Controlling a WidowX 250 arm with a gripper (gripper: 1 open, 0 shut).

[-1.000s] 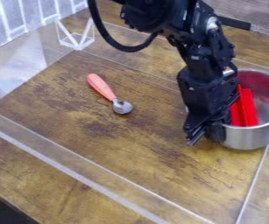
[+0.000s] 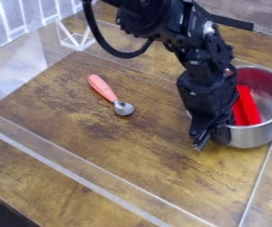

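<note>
My black gripper is down at the near-left side of a steel bowl on the right, in front of part of it. It looks shut; whether anything thin is between its fingertips is hard to see. A red object lies inside the bowl, partly hidden by the gripper.
A pink-handled tool with a metal head lies on the wooden table left of the arm. The front and left of the table are clear. Clear edging runs along the left side.
The gripper and arm have shifted very slightly, and the bowl has moved a little left with them.
</note>
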